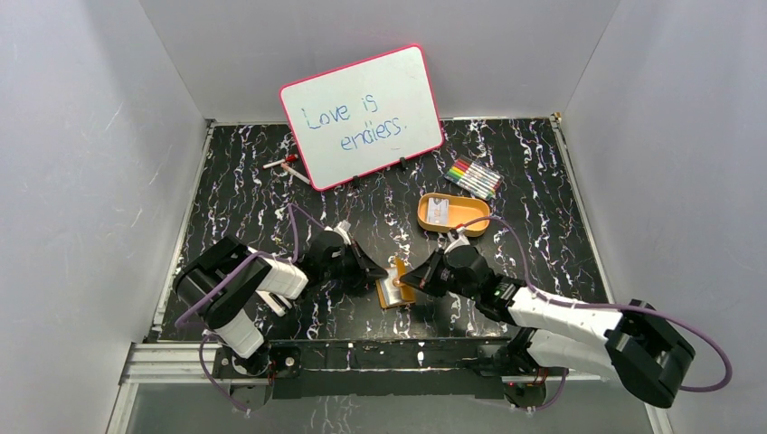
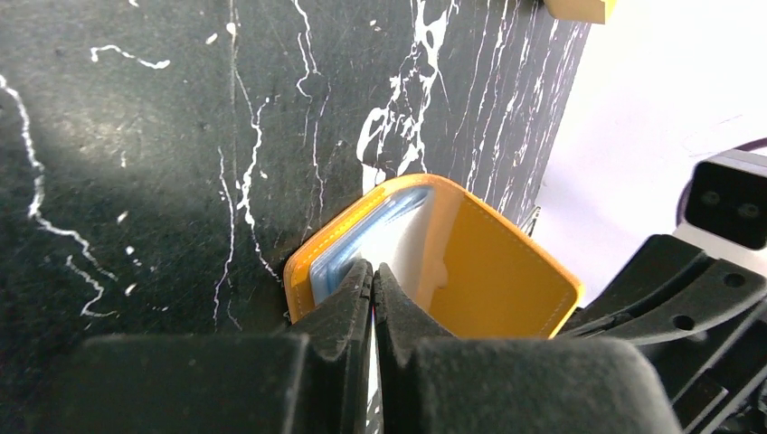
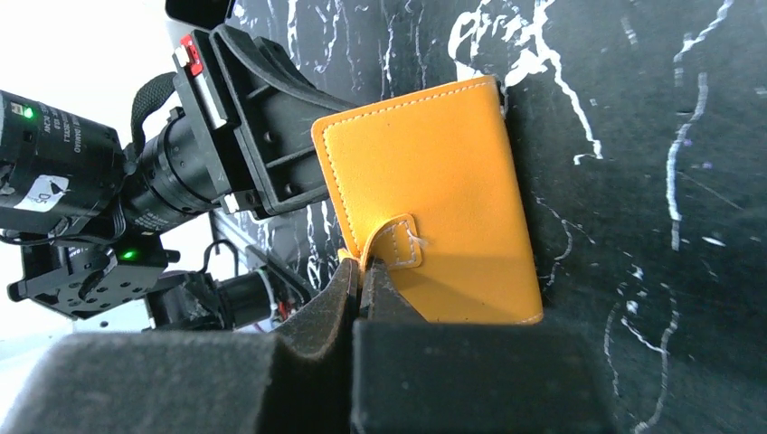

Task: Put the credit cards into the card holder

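The orange card holder (image 1: 398,291) stands half open near the table's front edge, its clear inner pocket (image 2: 371,237) showing in the left wrist view. My right gripper is shut on the holder's small snap strap (image 3: 395,244), keeping the orange cover raised. At the pocket side, the tips of my left gripper are together, with nothing visible between them; they overlap the pocket in view, and whether they touch it cannot be told. A pale card (image 1: 438,211) lies in the orange tray (image 1: 472,231) in the top view.
Coloured markers (image 1: 474,178) lie behind the tray. A whiteboard (image 1: 364,117) leans at the back, with loose pens (image 1: 295,174) by its left corner. Both arms crowd the front centre; the table's left rear has loose pens and the whiteboard on it.
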